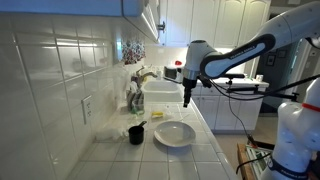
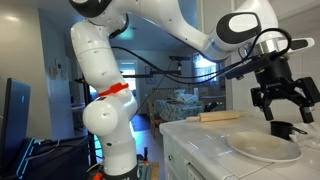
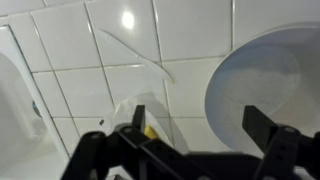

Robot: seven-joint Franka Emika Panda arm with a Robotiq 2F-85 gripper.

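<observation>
My gripper is open, its two black fingers wide apart with nothing between them in the wrist view. In the second exterior view the gripper (image 2: 284,108) hangs clear above the counter. A wide, shallow white bowl (image 3: 262,85) lies on the tiles, partly behind the right finger in the wrist view; the same bowl (image 1: 175,134) is in the middle of the counter. Close to it stands a small black pot (image 1: 136,134) with a handle. Something yellow (image 3: 151,132) shows beside a pale, crumpled-looking item, partly covered by my gripper.
A white sink (image 1: 162,92) with a faucet is at the counter's far end, and bottles (image 1: 137,102) stand near the wall. A thin pale stick (image 3: 137,53) lies on the tiles. A rolling pin (image 2: 222,116) rests farther along. The near tiles are bare.
</observation>
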